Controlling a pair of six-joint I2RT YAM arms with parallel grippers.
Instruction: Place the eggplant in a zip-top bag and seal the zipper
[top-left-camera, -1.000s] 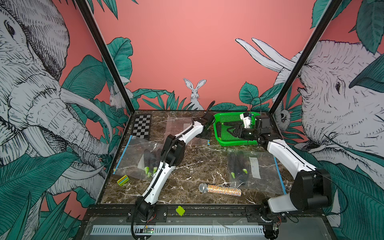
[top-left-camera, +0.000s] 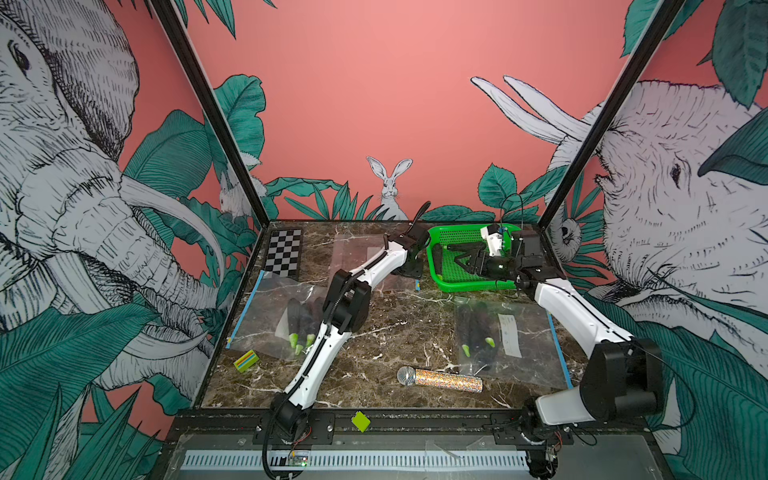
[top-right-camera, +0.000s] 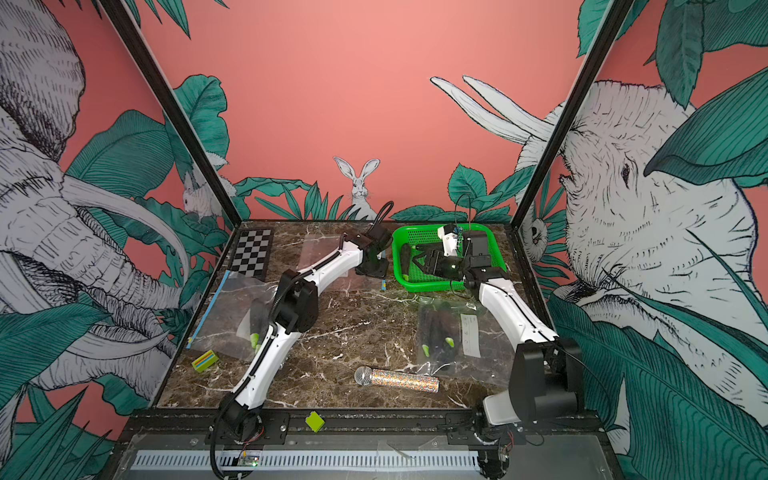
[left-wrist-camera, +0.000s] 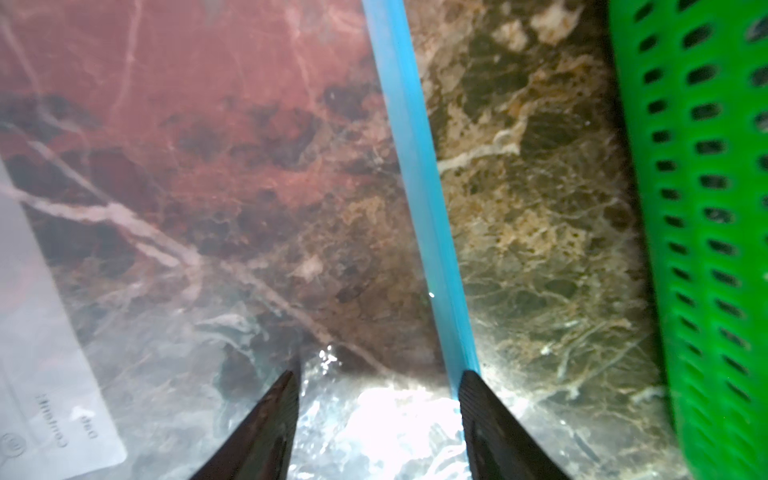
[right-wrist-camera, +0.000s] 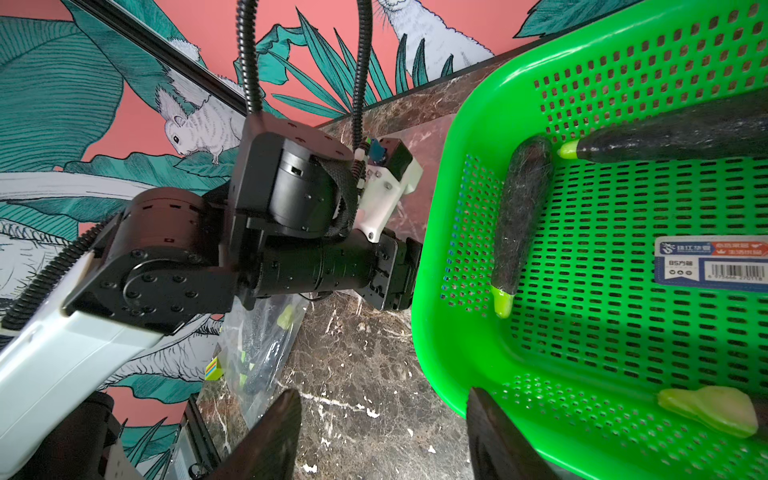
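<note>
My left gripper is open, low over an empty zip bag (left-wrist-camera: 240, 224), its right finger at the bag's blue zipper strip (left-wrist-camera: 424, 208). My right gripper hangs open above the front-left of the green basket (right-wrist-camera: 436, 320), nothing between its fingers. In the basket are dark eggplants with green tips, one along the left wall (right-wrist-camera: 520, 208), another along the back (right-wrist-camera: 672, 128). Bags with eggplants inside lie at the front left (top-left-camera: 268, 320) and front right (top-left-camera: 528, 344).
A sparkly cylinder (top-left-camera: 440, 379) lies at the front middle, with a yellow-green block (top-left-camera: 246, 360) at the left. A checkerboard (top-left-camera: 282, 252) is at the back left. The central table has some bare space.
</note>
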